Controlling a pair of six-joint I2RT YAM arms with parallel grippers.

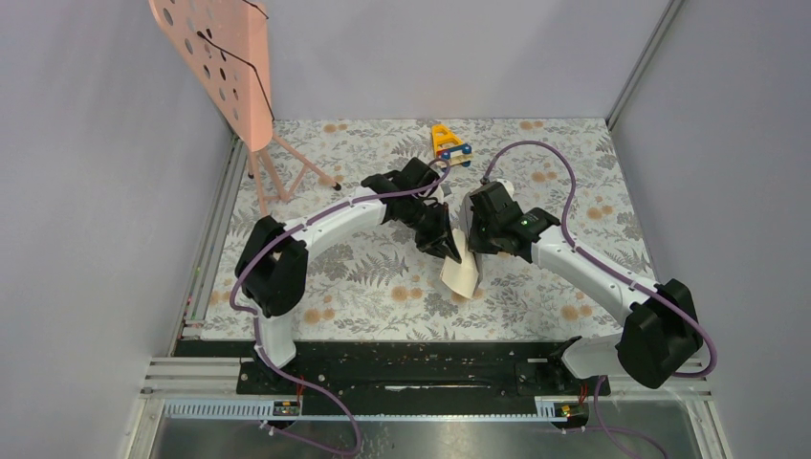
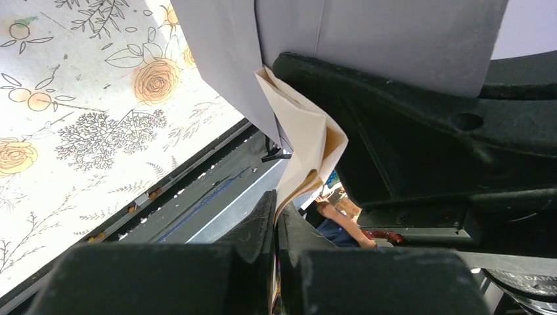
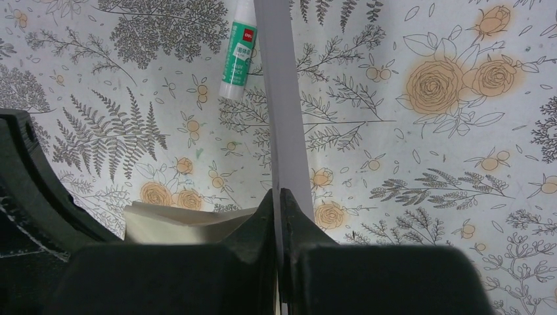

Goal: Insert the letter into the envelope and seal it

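Observation:
A folded cream letter hangs between the two arms above the table. My left gripper is shut on its edge. Upright and nearly edge-on, the grey-lilac envelope is pinched by my right gripper, which is shut. In the left wrist view the letter's far corner overlaps the envelope close to the right gripper's black finger; whether it sits inside or only against the envelope I cannot tell. The right wrist view shows the letter left of the envelope.
A green-and-white glue stick lies on the patterned tablecloth. At the back is a yellow-and-blue toy. A pink perforated board on a stand occupies the back left. The cloth's right side is mostly clear.

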